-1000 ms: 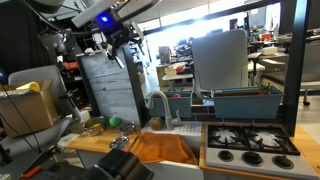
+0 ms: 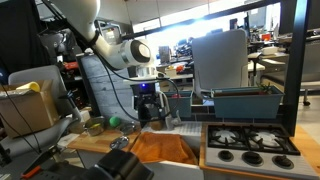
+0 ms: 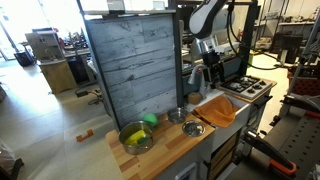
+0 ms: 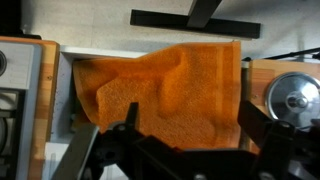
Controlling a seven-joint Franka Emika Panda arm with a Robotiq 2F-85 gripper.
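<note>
An orange towel (image 2: 165, 147) lies spread, with a few folds, across the sink between the wooden counter and the stove. It also shows as an orange sheet (image 3: 216, 112) in the second exterior view. From above, the wrist view finds the towel (image 4: 185, 90) filling most of the space beneath my gripper. The dark fingers (image 4: 131, 116) are wide apart and nothing is held. In the first exterior view the gripper (image 2: 146, 117) points down above the back of the towel, near the faucet.
Behind the sink rises a faucet (image 2: 151, 97). The stove (image 2: 250, 148) stands on one side; on the wooden counter opposite are a lid (image 3: 193, 129), a metal bowl (image 3: 177, 115), a green item (image 3: 151, 119) and a pot (image 3: 134, 139) with something yellow inside. A blue-grey shelf box (image 2: 245, 107) stands behind the stove.
My arm has come down and toward the sink from high at the upper left, bringing the gripper low over the towel. The towel looks unmoved.
</note>
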